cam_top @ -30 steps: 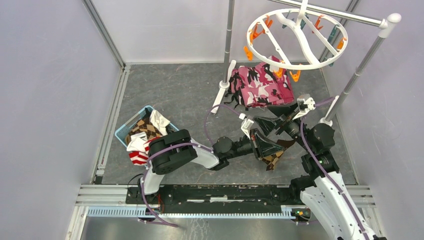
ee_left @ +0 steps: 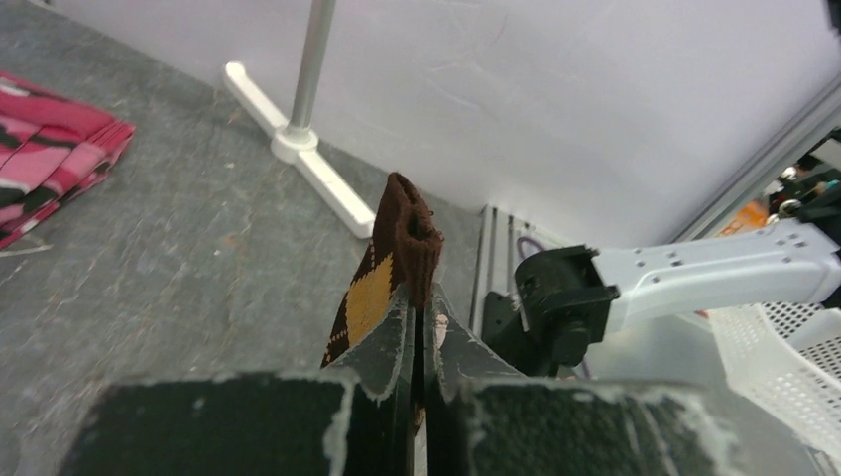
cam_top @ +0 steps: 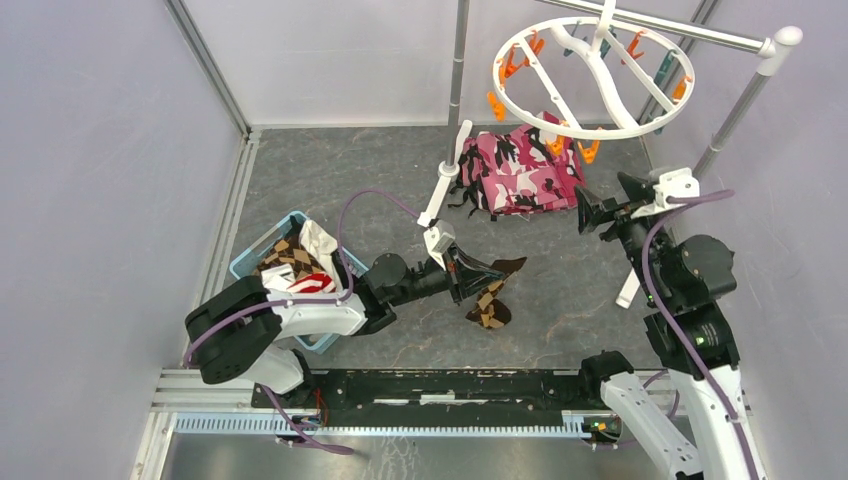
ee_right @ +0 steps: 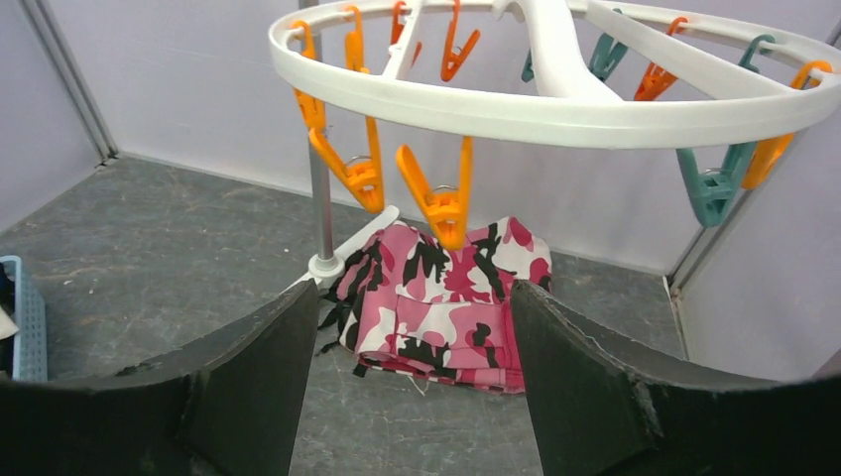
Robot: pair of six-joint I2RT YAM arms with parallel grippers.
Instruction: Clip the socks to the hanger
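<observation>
A brown and tan patterned sock (cam_top: pixel 492 303) hangs from my left gripper (cam_top: pixel 487 274), which is shut on it. In the left wrist view a folded edge of the sock (ee_left: pixel 400 243) sticks up past the fingertips. My right gripper (cam_top: pixel 597 205) stands apart to the right with its fingers spread and nothing between them. Above and beyond it is the white round hanger (ee_right: pixel 555 119). Orange clips (ee_right: pixel 448 203) and green clips (ee_right: pixel 716 178) dangle from its rim, and no sock shows on those in view.
A light blue basket (cam_top: pixel 242 262) at the left holds more socks (cam_top: pixel 318 243). On the floor behind lies a pink camouflage cloth bag (cam_top: pixel 525 170). The hanger's stand has a metal pole (cam_top: pixel 458 80) at the back and white feet. Floor between the arms is clear.
My left gripper has drawn back to the left, carrying the sock. The right gripper has moved away to the right, toward the hanger's near side, so the two now stand well apart.
</observation>
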